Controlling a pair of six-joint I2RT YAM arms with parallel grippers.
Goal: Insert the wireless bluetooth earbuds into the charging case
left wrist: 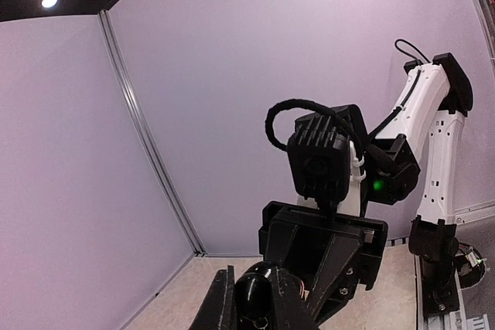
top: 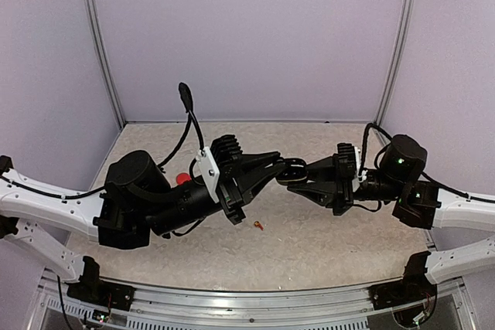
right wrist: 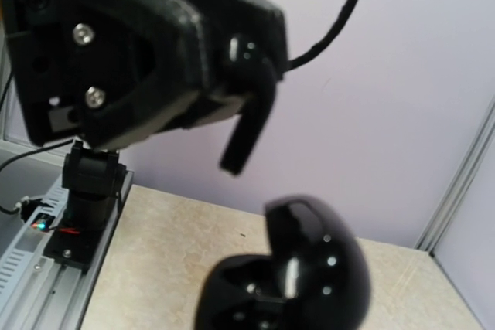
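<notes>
The glossy black charging case is in the air at mid-scene, my right gripper shut on it. In the right wrist view the case is open, its lid raised and its inside partly visible; its seats are too blurred to read. My left gripper is shut on a black earbud, whose stem slants down toward the case with a gap between them. In the left wrist view, the earbud's rounded end sits between the fingers, with the case partly hidden behind it.
A red round object lies on the table beyond the left arm. A small orange piece rests on the tabletop below the grippers. The rest of the visible surface looks clear.
</notes>
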